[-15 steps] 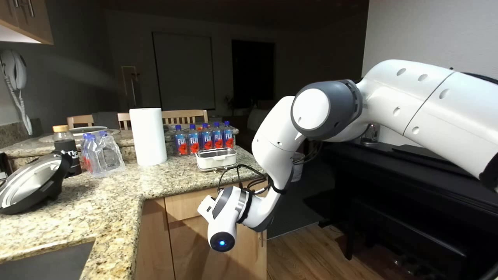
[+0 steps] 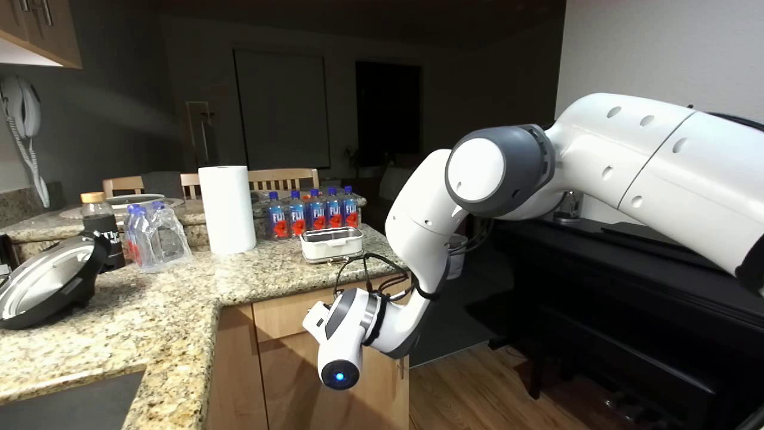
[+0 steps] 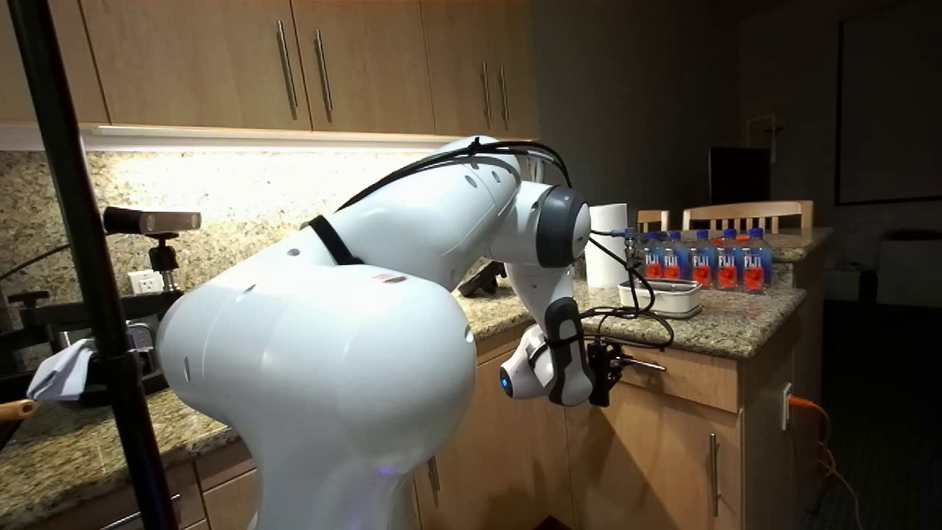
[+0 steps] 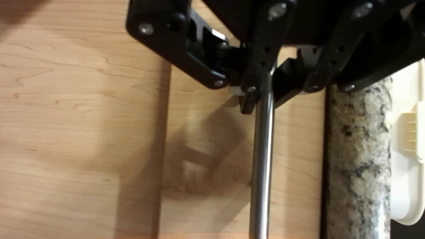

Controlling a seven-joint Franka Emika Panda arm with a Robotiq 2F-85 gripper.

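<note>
A slim metal drawer handle (image 4: 262,171) runs down the wrist view in front of the light wood drawer front (image 4: 215,175). My gripper is shut on that bar, its black fingers on either side of it. From the second exterior view, the gripper (image 3: 615,364) is at the drawer just below the counter, and one end of the handle (image 3: 646,363) sticks out past it. The drawer looks closed in its cabinet. My own arm hides the gripper's fingers in the first exterior view.
Above the drawer, the granite counter (image 2: 279,276) overhangs slightly. On it stand a white container (image 2: 331,243), a paper towel roll (image 2: 227,209) and several water bottles (image 2: 315,214). A lower cabinet door (image 3: 653,459) sits beneath. The floor (image 2: 473,394) right of the cabinet is open.
My wrist has sunk very slightly in the first exterior view. Objects on the counter stand where they were.
</note>
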